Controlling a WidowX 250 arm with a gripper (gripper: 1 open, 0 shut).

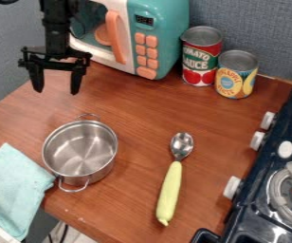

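Observation:
My black gripper (56, 79) hangs at the upper left over the wooden table, open, with nothing between its fingers. Below it a steel pot (81, 151) with two handles stands on the table. A spoon with a pale yellow handle (171, 189) lies to the pot's right, its steel bowl toward the back.
A teal toy microwave (171, 43) stands at the back, beside a tomato sauce can (201, 59) and a second can (235, 78). A stove (269, 199) fills the right side. A light blue cloth (12, 185) lies front left. The table's middle is clear.

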